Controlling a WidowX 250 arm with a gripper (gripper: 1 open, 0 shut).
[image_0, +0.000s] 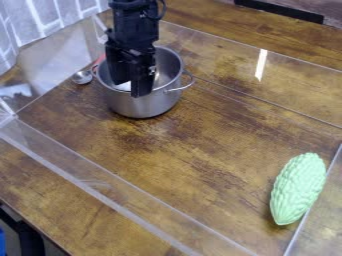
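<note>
My black gripper (131, 72) hangs from the top of the view over a steel pot (150, 102), with its lower part in front of or inside the pot's opening. A small white patch shows inside the pot beside the gripper; what it is, I cannot make out. The fingertips are dark and overlap, so their opening is unclear.
A small metal utensil with a red part (83, 76) lies left of the pot. A pale green textured object (297, 188) rests at the lower right. Clear plastic walls edge the wooden table (174, 170); its middle is clear.
</note>
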